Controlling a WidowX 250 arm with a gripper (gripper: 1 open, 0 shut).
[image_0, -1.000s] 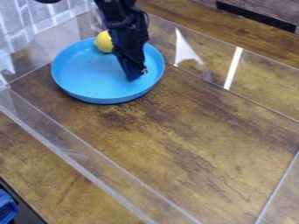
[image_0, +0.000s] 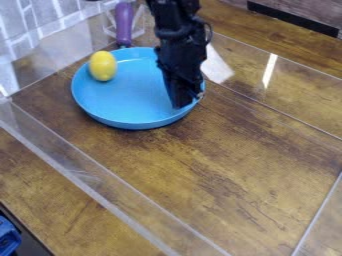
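My black gripper (image_0: 179, 92) reaches down from the top of the view to the right part of a round blue plate (image_0: 123, 108), its fingertips low at the inner right rim; it looks shut, and I see nothing held. A yellow lemon-like object (image_0: 103, 66) sits at the plate's upper left. A purple object (image_0: 124, 25) stands behind the plate.
The wooden table (image_0: 214, 190) is mostly clear in front and to the right. A pale triangular piece (image_0: 217, 62) lies right of my arm. Clear plastic edging runs along the left, and a blue item (image_0: 8, 238) is at the lower left corner.
The blue plate has moved toward the camera and slightly right, with my gripper at its right part. The yellow object now sits lower and further left in view.
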